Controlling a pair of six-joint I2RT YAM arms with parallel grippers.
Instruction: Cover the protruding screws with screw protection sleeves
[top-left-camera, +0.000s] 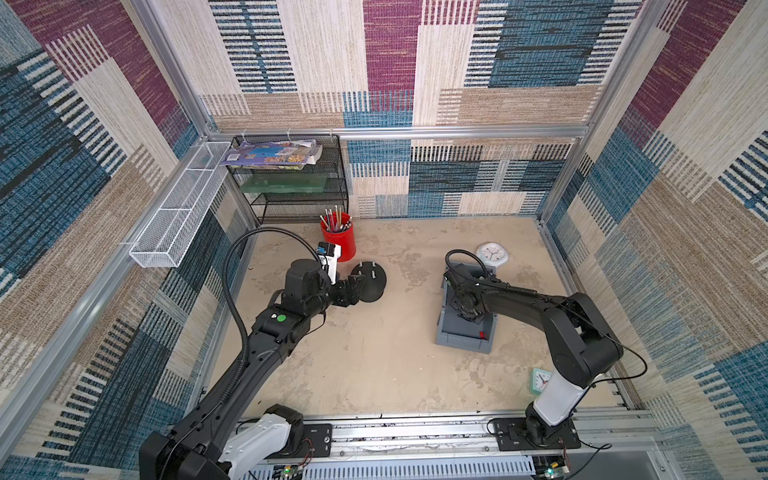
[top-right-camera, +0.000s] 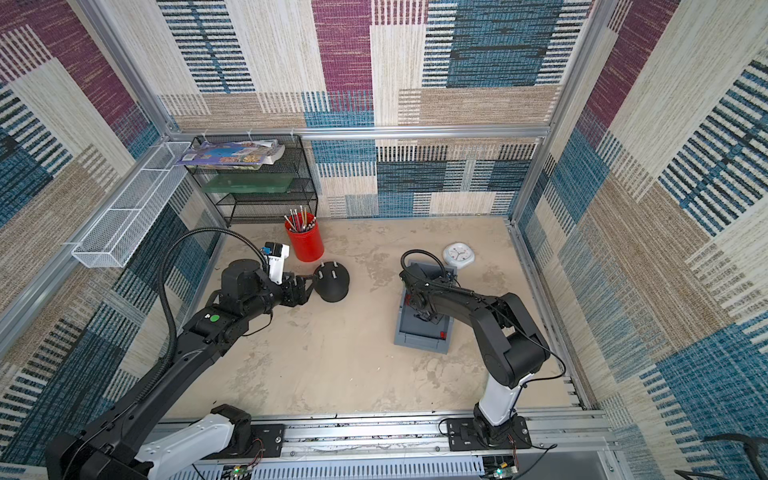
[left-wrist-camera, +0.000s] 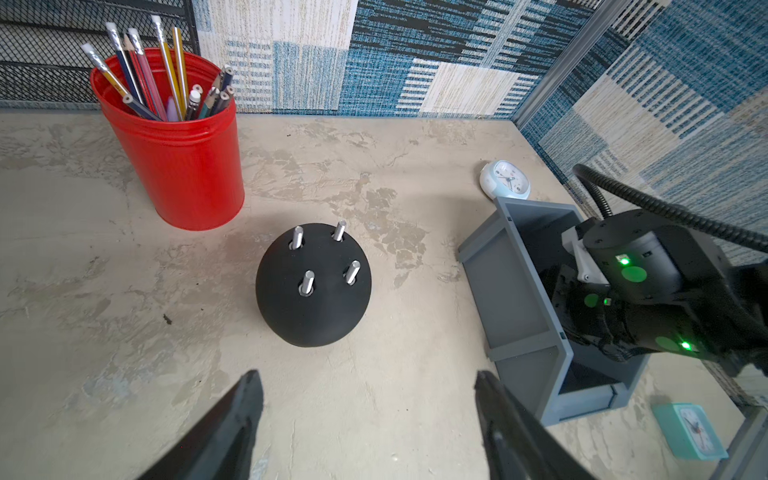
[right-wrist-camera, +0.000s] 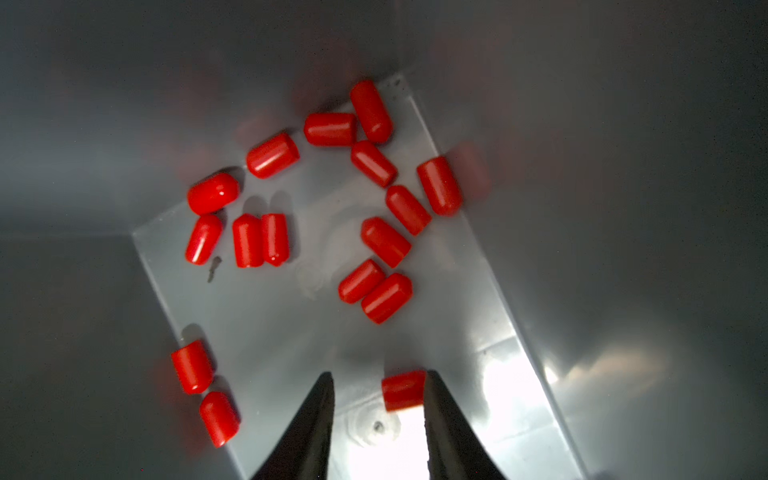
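Observation:
A black dome (left-wrist-camera: 313, 312) stands on the table with several silver screws (left-wrist-camera: 307, 282) sticking up bare from its top. My left gripper is parted on the near side of the dome, with only tabletop showing between its fingers. Inside the grey bin (top-left-camera: 465, 345), my right gripper points down at the floor, part open. Red sleeves (right-wrist-camera: 386, 297) lie scattered over the bin's floor. One red sleeve (right-wrist-camera: 402, 390) shows between the right fingers, close to the right-hand fingertip; whether they touch is hard to tell.
A red pencil cup (left-wrist-camera: 188, 172) stands behind the dome. A white clock (top-left-camera: 492, 254) sits behind the bin, and a teal clock (top-left-camera: 541, 379) near the right arm's base. Tall bin walls (right-wrist-camera: 640, 240) surround the right gripper. The table's middle is clear.

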